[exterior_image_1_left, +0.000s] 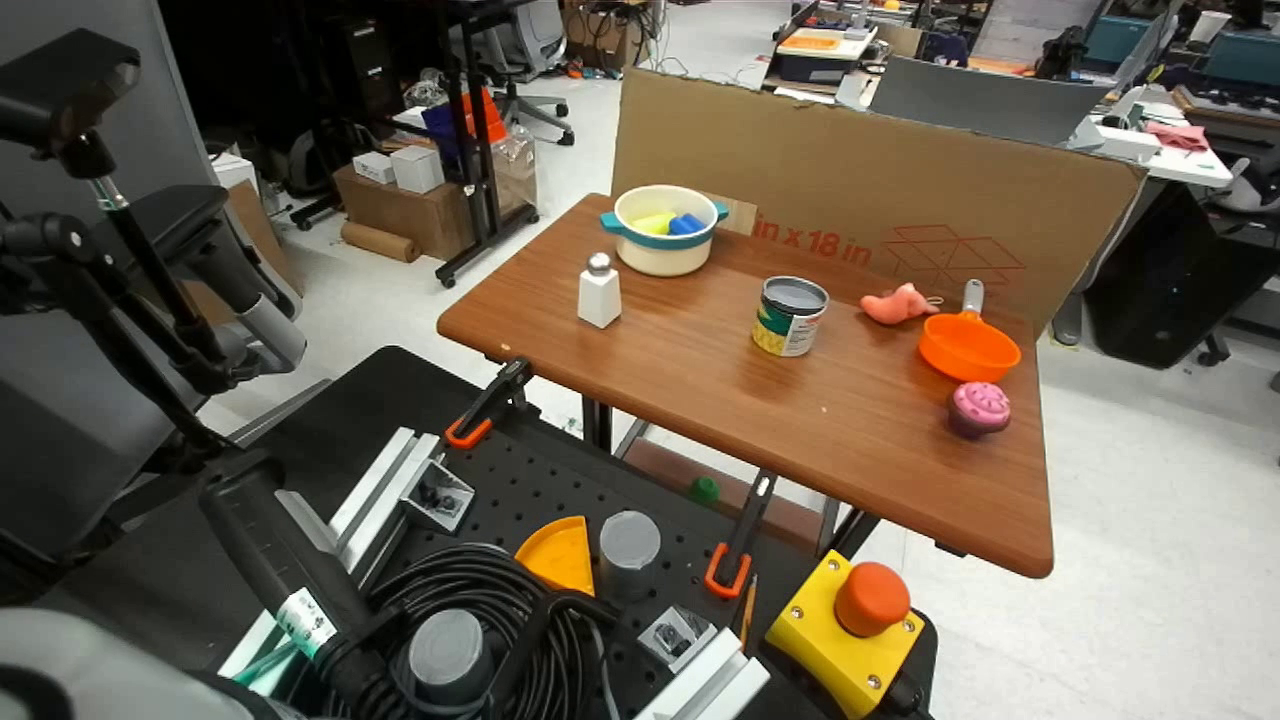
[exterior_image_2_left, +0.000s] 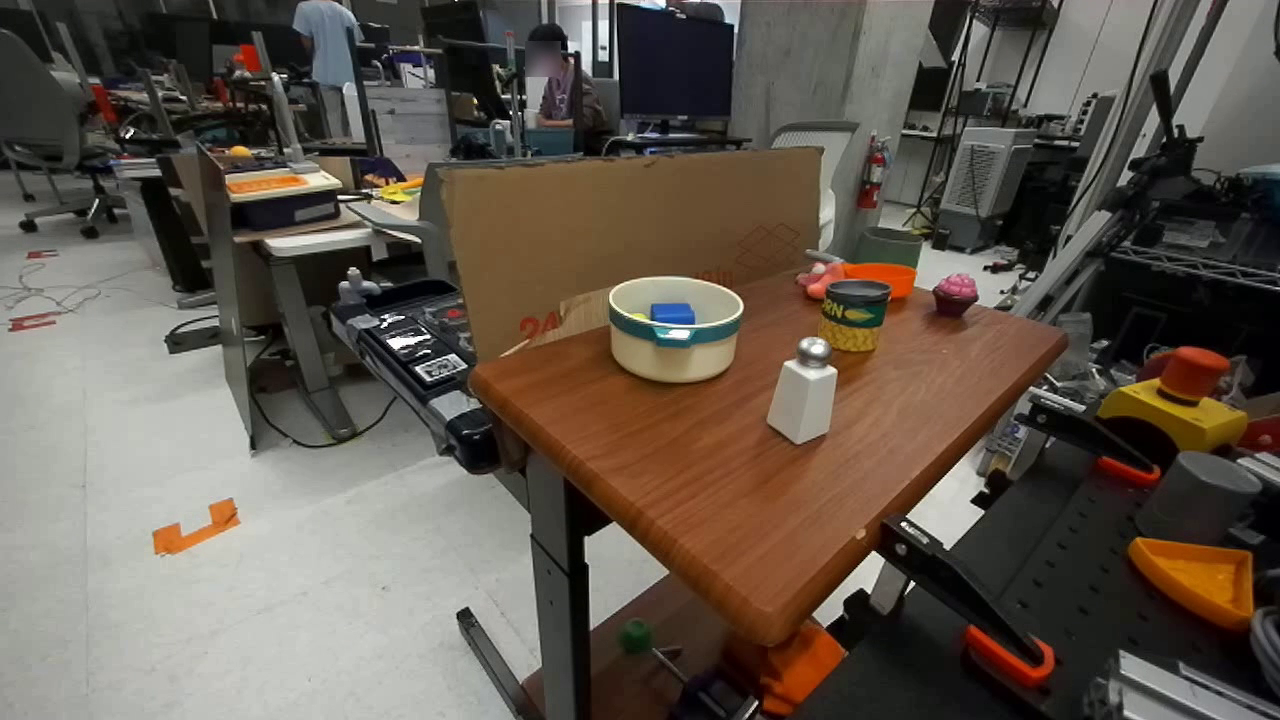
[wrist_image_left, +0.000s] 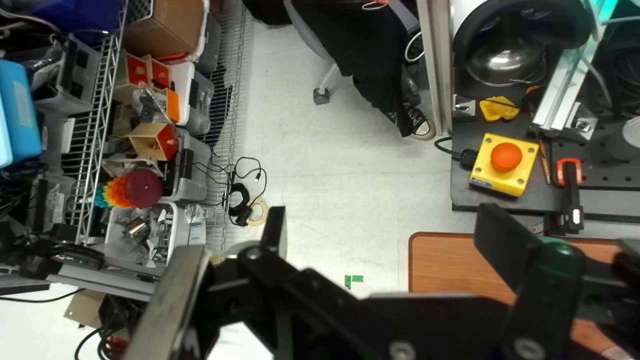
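In the wrist view my gripper stands wide open, with bare floor and a corner of the table showing between its fingers. Neither exterior view shows the fingers. On the brown table (exterior_image_1_left: 708, 348) are a cream pot (exterior_image_1_left: 663, 256) with blue and yellow pieces inside, a white shaker (exterior_image_1_left: 599, 295) standing upright, and a corn can (exterior_image_1_left: 789, 317). Toward the table's other end lie a pink soft toy (exterior_image_1_left: 897, 305), an orange pan (exterior_image_1_left: 969, 347) and a pink-topped cupcake (exterior_image_1_left: 978, 409). None of these objects is near the gripper.
A cardboard sheet (exterior_image_1_left: 864, 180) walls off the table's far side. Clamps (exterior_image_1_left: 746, 528) grip its near edge, and a yellow box with a red button (exterior_image_1_left: 849, 624) stands by the near corner. Wire shelving (wrist_image_left: 96, 138) fills the wrist view's left side. The table's front middle is clear.
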